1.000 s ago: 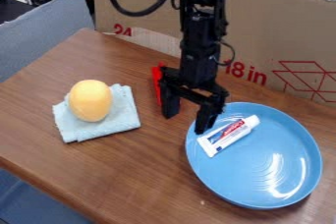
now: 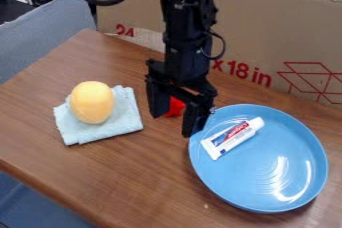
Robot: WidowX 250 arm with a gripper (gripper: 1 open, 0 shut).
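My black gripper (image 2: 174, 114) is low over the middle of the wooden table, its fingers apart. A red object (image 2: 173, 106) shows at the fingers, mostly hidden by them; whether it is held cannot be told. At the left a yellow round object (image 2: 91, 102) rests on a light blue cloth (image 2: 118, 124). On the right a blue plate (image 2: 274, 181) holds a white tube with a red and blue label (image 2: 235, 138), just right of my gripper.
A cardboard box (image 2: 281, 42) stands along the back. The wooden table (image 2: 94, 182) is clear at the front left and back left. A grey cushioned edge (image 2: 40, 57) borders the left.
Since one second ago the gripper moved left over the red object, which is now more hidden. The cloth, plate and tube have not moved.
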